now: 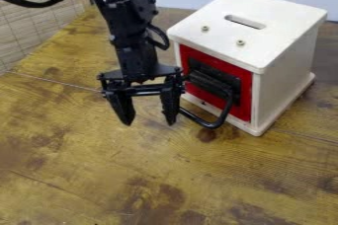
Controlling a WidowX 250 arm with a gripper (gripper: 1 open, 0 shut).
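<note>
My black gripper hangs over the wooden table, its two fingers spread apart with nothing visible between them. Just right of it stands a white wooden box with a slot on top and a red front panel. A black handle juts out from that front, reaching down and toward the gripper's right finger.
The wooden table is bare in front and at the left. A pale mat or panel lies at the back left, and a white wall stands behind the box.
</note>
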